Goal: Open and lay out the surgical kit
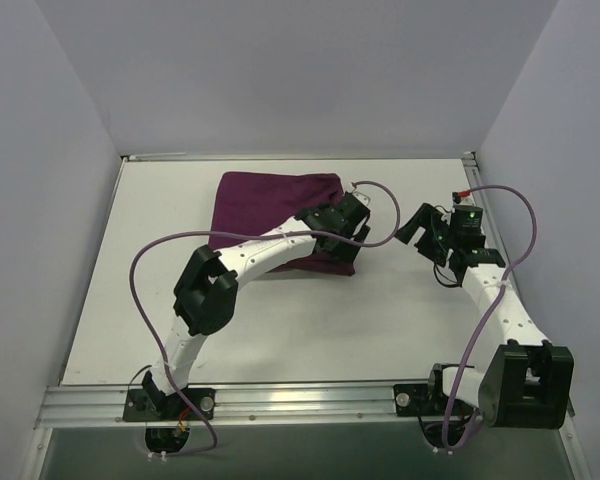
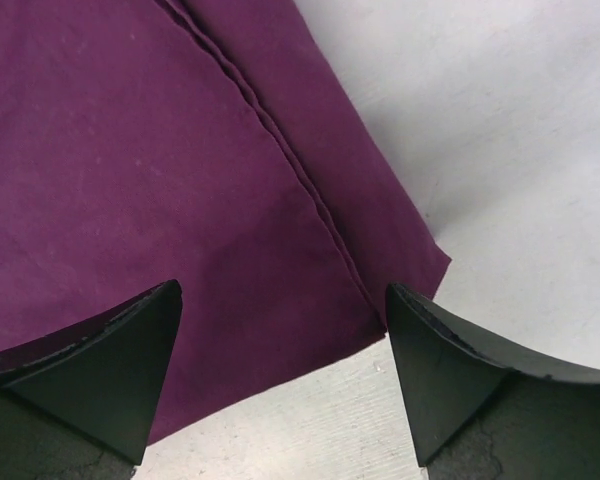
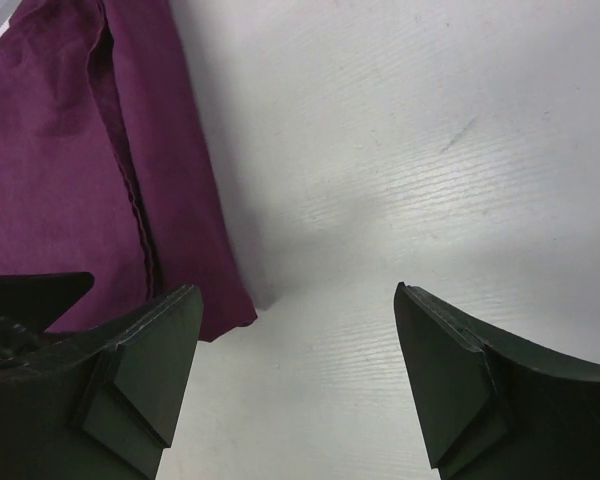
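A dark purple cloth wrap (image 1: pixel 265 200) lies flat on the white table, with a folded flap seam (image 2: pixel 305 180) running near its right edge. Over its front right corner hovers my left gripper (image 1: pixel 351 246), open; in the left wrist view the corner shows between its spread fingers. My right gripper (image 1: pixel 417 236) stands open to the right of the cloth, above bare table. From the right wrist view, the cloth (image 3: pixel 175 170) shows at the left, its corner close to one right finger (image 3: pixel 145 370). Nothing is held. Any contents of the wrap are hidden.
Part of the left gripper enters the right wrist view from the left, so the two grippers are fairly close. White table (image 1: pixel 280 340) in front of and right of the cloth is bare. Purple cables (image 1: pixel 170 350) trail along both arms.
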